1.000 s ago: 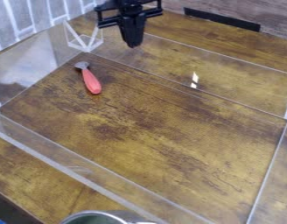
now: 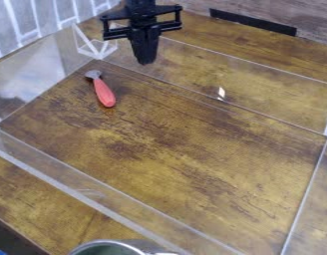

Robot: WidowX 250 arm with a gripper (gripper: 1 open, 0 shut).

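My black gripper [image 2: 145, 52] hangs at the top of the view over the back of a clear-walled enclosure, its tip dark and closed, with nothing visible in it. Below and left of it, a utensil with a red handle [image 2: 105, 96] and a short metal head lies on the wooden floor of the enclosure, apart from the gripper.
Clear walls [image 2: 239, 106] run around the wooden surface [image 2: 166, 174]. A metal pot [image 2: 107, 248] is partly visible at the bottom edge. A dark strip [image 2: 253, 21] lies along the back. The middle and right of the floor are clear.
Compared with about a second ago, the gripper is slightly further left and lower in the view. The red-handled utensil has not moved.
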